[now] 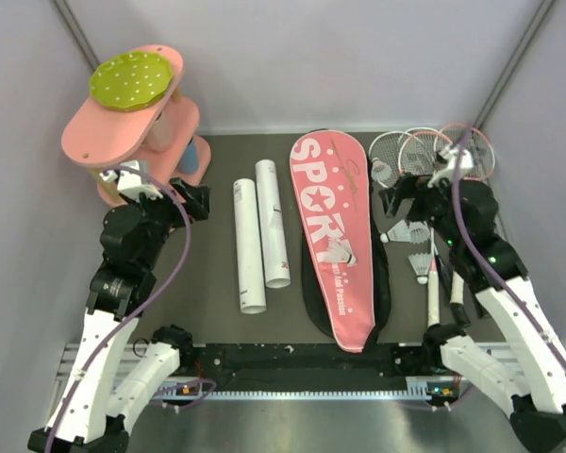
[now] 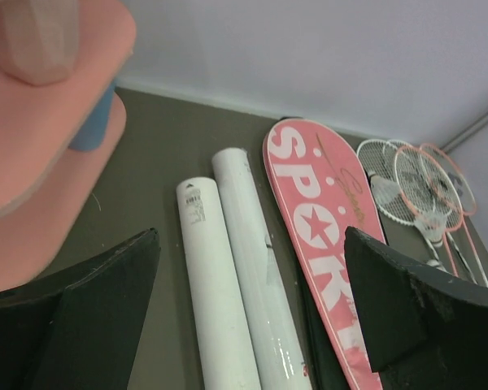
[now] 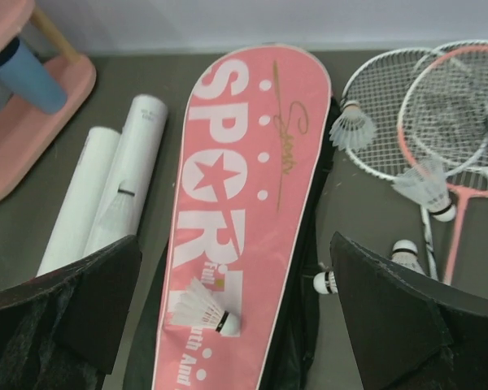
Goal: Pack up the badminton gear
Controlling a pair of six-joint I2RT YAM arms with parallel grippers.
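Note:
A pink and black racket bag (image 1: 325,208) lies mid-table, a shuttlecock (image 3: 203,313) on it. Two white tubes (image 1: 248,245) (image 1: 272,224) lie left of it. Several rackets (image 3: 374,89) and loose shuttlecocks (image 3: 423,188) lie on the right side, some shuttlecocks on the racket heads. My left gripper (image 1: 193,203) hangs open above the table, left of the tubes, nothing between its fingers. My right gripper (image 1: 396,198) is open over the area at the bag's right, also empty.
A pink tiered shelf (image 1: 90,142) with a green dish (image 1: 130,80) and cups stands at the back left. Walls enclose the back and sides. Bare table (image 1: 222,160) shows between shelf and tubes.

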